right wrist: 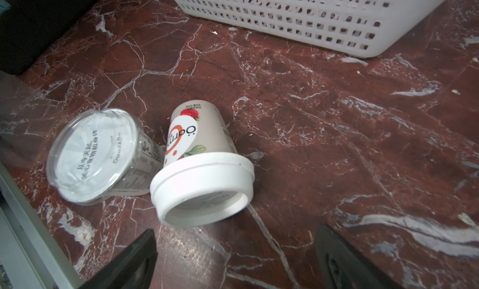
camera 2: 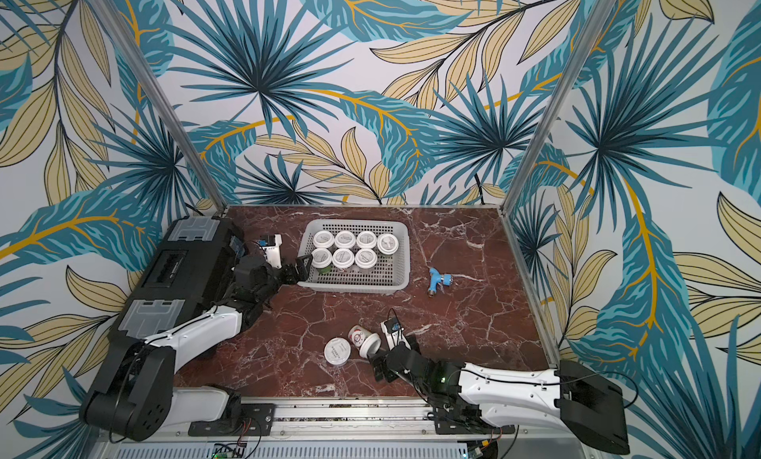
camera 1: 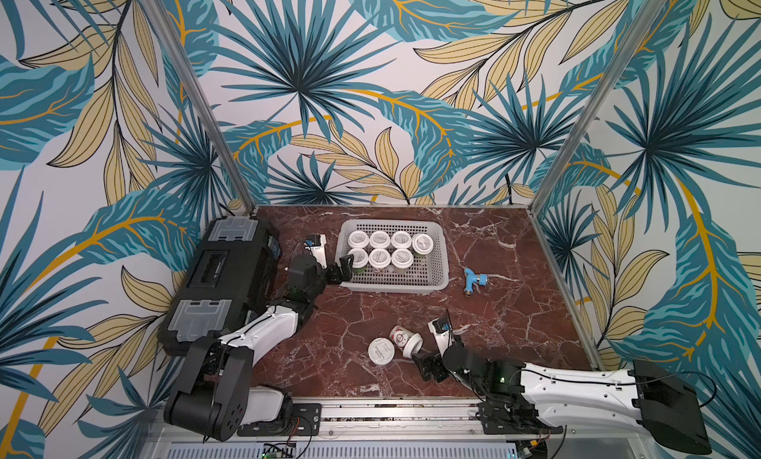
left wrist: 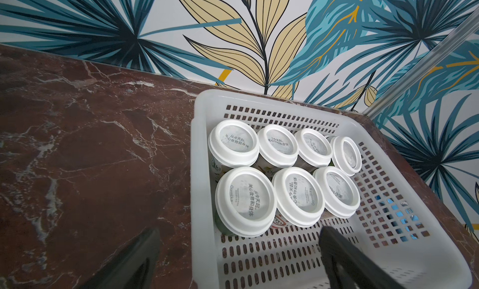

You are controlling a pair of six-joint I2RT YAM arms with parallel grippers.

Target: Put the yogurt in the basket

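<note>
Several white-lidded yogurt tubs [left wrist: 244,199] stand in two rows inside the pale perforated basket [left wrist: 202,189]; the one at the far right leans. My left gripper [camera 1: 347,268] is open at the basket's left edge, empty between its fingers. Two more yogurts are on the table, in front of the basket. One upright yogurt [right wrist: 94,149] has a clear cover; beside it a beige yogurt [right wrist: 197,129] lies on its side, white lid towards my right gripper. That gripper is open and holds nothing, just short of the lid.
A black toolbox [camera 1: 218,276] fills the table's left side, close to the left arm. Right of the basket lies a blue tool-like object [camera 1: 474,280]. The red marbled table [camera 1: 523,324] is clear at the right.
</note>
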